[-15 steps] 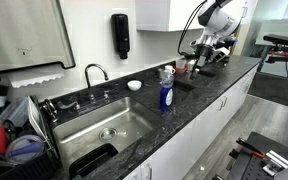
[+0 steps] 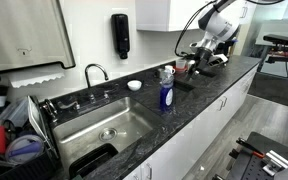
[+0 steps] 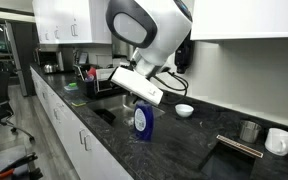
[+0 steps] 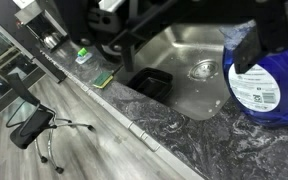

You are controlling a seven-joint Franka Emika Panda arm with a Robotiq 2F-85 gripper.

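A blue bottle (image 4: pixel 267 88) with a white label fills the right of the wrist view, partly covered there by one dark finger (image 4: pixel 261 40) of my gripper. The gripper stands open, and its other finger (image 4: pixel 126 40) is well to the left; no object is held between them. In exterior view 1 the same bottle (image 2: pixel 166 96) is upright on the dark counter (image 2: pixel 154 120), near its front edge and right of the sink. Exterior view 2 shows the bottle (image 3: pixel 143 119) below the white arm (image 3: pixel 149 45), which hides most of the gripper.
The sink (image 2: pixel 106 132) with its tall faucet (image 2: pixel 96 72) lies left of the bottle. A white bowl (image 3: pixel 183 110) sits farther back. Mugs and a metal pot (image 3: pixel 249 131) stand at the other end. A green-and-yellow sponge (image 4: pixel 104 78) is on the counter edge.
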